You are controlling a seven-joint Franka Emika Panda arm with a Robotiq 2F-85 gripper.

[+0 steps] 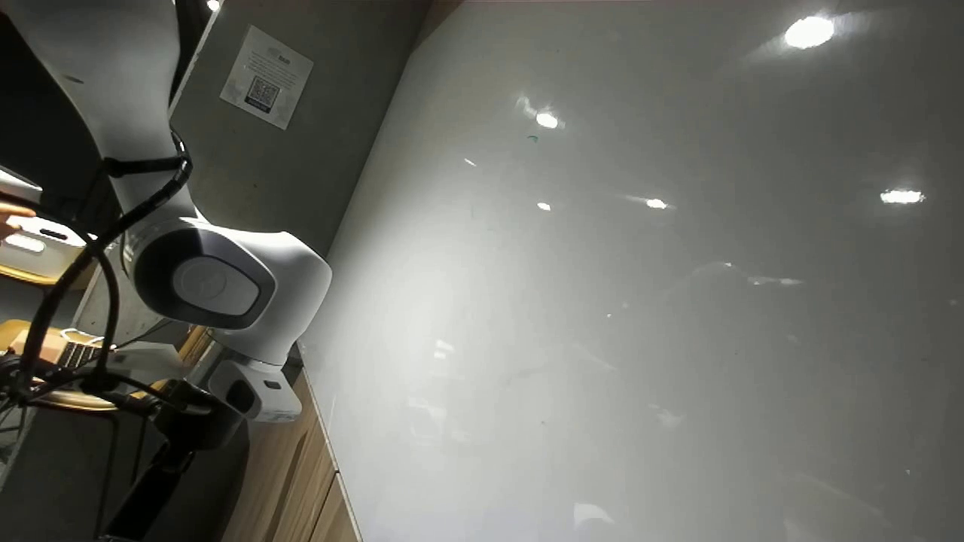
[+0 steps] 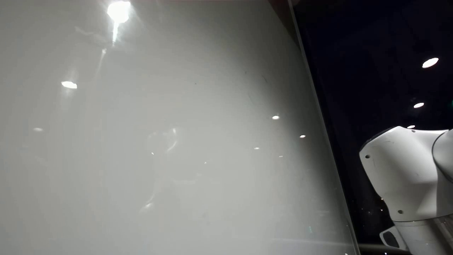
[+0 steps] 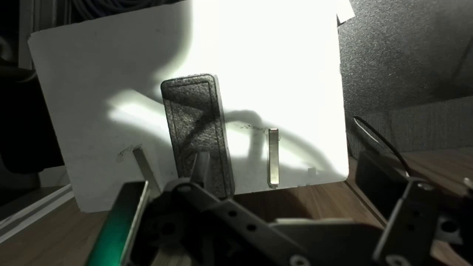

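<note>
In the wrist view a dark grey, textured block (image 3: 190,115), resembling a board eraser, rests lengthwise on a white panel (image 3: 71,71). My gripper is open over the panel's lower part, its left finger overlapping the block's lower end in the picture. Between the spread fingers the panel, a short metal bar (image 3: 274,155) and part of the dark block are visible. A second bar (image 3: 145,166) sits left of the block. In exterior view 1 the dark gripper hangs below the white arm (image 1: 271,280), poorly lit. Exterior view 2 shows just part of the arm (image 2: 399,174).
A large glossy whiteboard (image 1: 633,361) stands beside the arm, with ceiling lights mirrored in it. Black cables (image 1: 108,244) loop along the arm. A green, metal-edged piece (image 3: 117,221) appears at lower left in the wrist view; what it is cannot be told.
</note>
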